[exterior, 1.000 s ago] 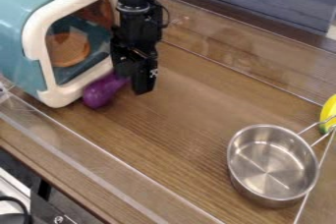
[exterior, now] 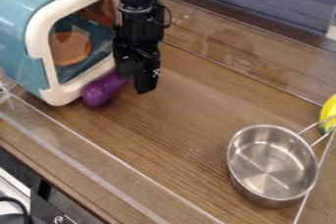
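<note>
My black gripper (exterior: 138, 71) hangs at the upper middle, just beside the white-rimmed opening of a teal toy microwave or box (exterior: 29, 22) at the left. A purple eggplant (exterior: 100, 92) lies on the wooden counter below and left of the gripper, near its fingers. Inside the teal box a round orange-brown piece (exterior: 71, 45) is visible. The gripper reads as open, though its fingertips are dark and hard to separate; nothing clearly sits between them.
A steel pot (exterior: 272, 166) with a handle stands at the lower right. A yellow object (exterior: 327, 112) is at the right edge. The middle of the counter (exterior: 197, 130) is clear. A back wall runs along the top right.
</note>
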